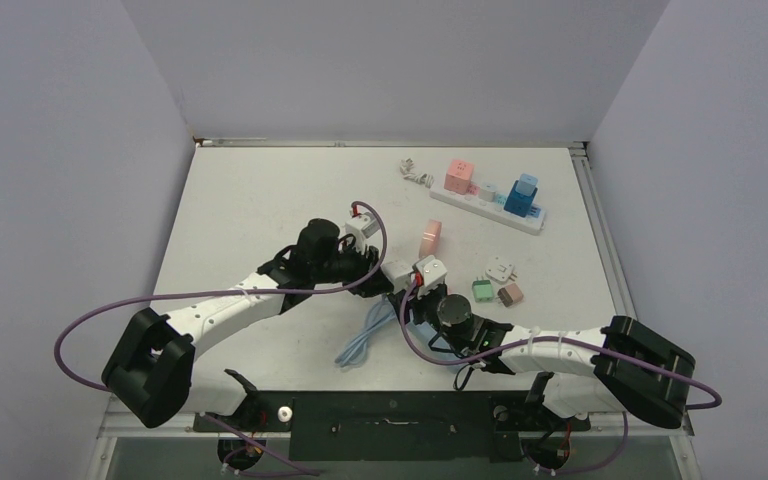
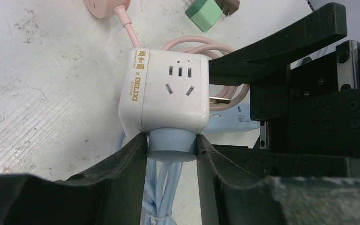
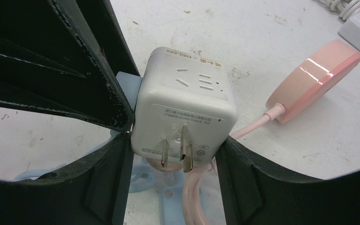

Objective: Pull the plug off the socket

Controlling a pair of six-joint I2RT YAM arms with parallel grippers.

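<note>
A white cube socket (image 2: 176, 89) with slots on top and metal pins on one side hangs between my two grippers. Against its lower side sits a light-blue plug (image 2: 171, 144), and my left gripper is shut on it. The cube lies between the fingertips of my right gripper, its pins (image 3: 183, 147) facing that gripper's base. One right finger (image 2: 272, 51) reaches the cube's side in the left wrist view. Whether both right fingers press on it cannot be told. In the top view the arms meet at the white cube (image 1: 395, 274).
Blue cable (image 1: 367, 335) lies below the grippers. Near them are a pink round piece (image 1: 430, 238), a green plug (image 1: 483, 290), a brown plug (image 1: 510, 294) and a white adapter (image 1: 501, 268). A white power strip (image 1: 485, 207) stands at the back right. The table's left side is clear.
</note>
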